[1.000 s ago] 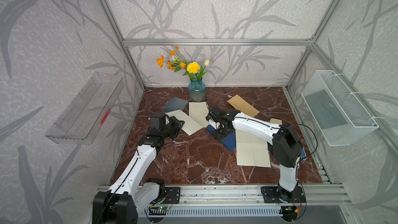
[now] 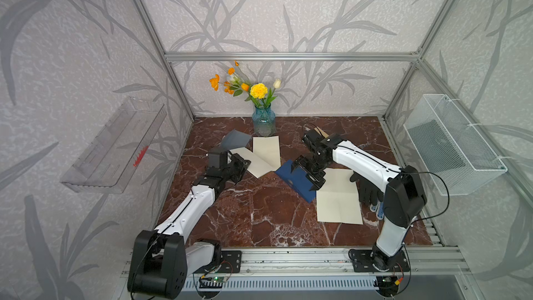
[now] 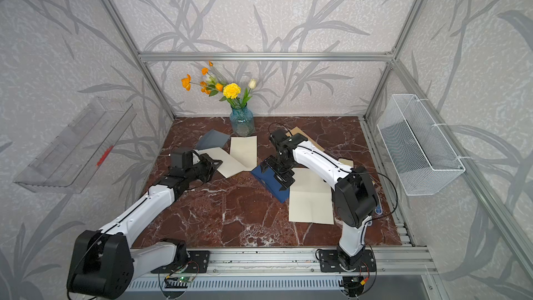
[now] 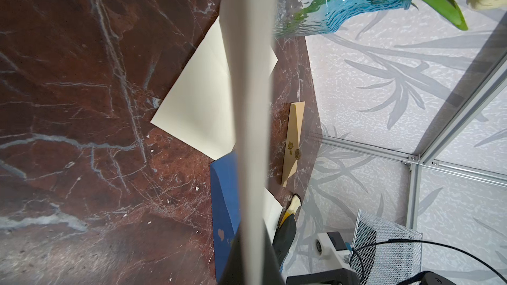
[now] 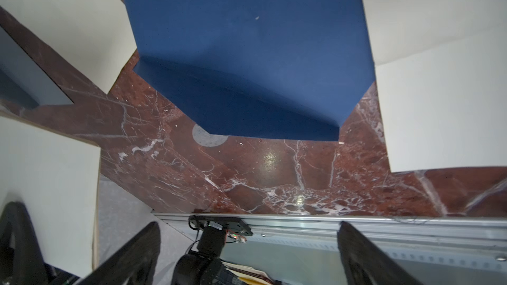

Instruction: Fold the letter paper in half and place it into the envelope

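My left gripper (image 2: 244, 165) is shut on a pale letter sheet (image 2: 253, 162), raised at the left middle of the table. In the left wrist view this sheet (image 4: 250, 100) stands edge-on as a blurred strip between the fingertips. The right wrist view shows its broad face (image 5: 52, 184) at the left, with a layered edge. A dark blue envelope (image 2: 294, 180) lies on the table; its angled flap (image 5: 232, 97) shows in the right wrist view. Over this envelope my right gripper (image 2: 309, 173) hangs open, nothing between its fingers.
Other cream sheets lie at the back (image 2: 267, 149) and right (image 2: 339, 202). A grey envelope (image 2: 236, 139), a tan envelope (image 3: 304, 136) and a flower vase (image 2: 264, 121) are farther back. Work gloves (image 2: 367, 191) lie at the right. The front middle is clear.
My right gripper has moved right across the blue envelope, and its fingers now stand spread apart. My left gripper and its sheet have shifted slightly to the right.
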